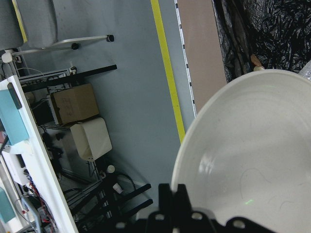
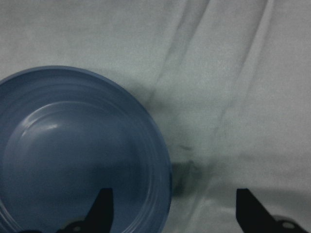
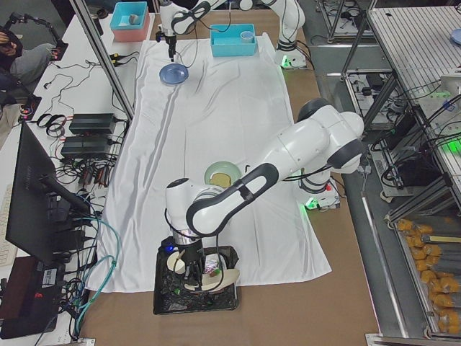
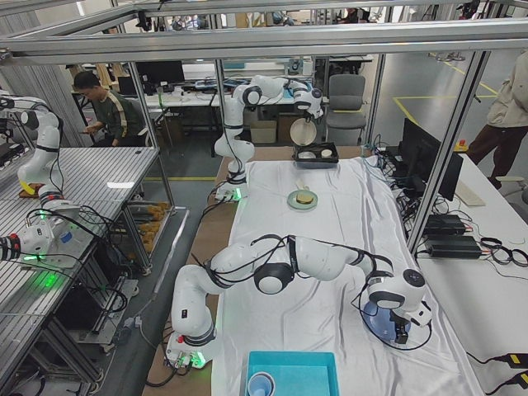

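Note:
My left gripper is shut on the rim of a white plate point(image 1: 243, 150), held upright above a black bin point(image 3: 173, 295) at the far end of the table in the camera right view. My right gripper stands open over the edge of a blue plate point(image 2: 73, 141) on the white cloth. A green plate point(image 4: 294, 200) with a yellow piece point(image 4: 304, 196) on it lies near the left arm. Other pale round items sit in the bin.
A light blue bin point(image 4: 293, 371) with a cup point(image 4: 261, 384) stands at the right arm's end of the table. The cloth point(image 3: 194, 122) between the plates is clear. Monitors and cables line one side.

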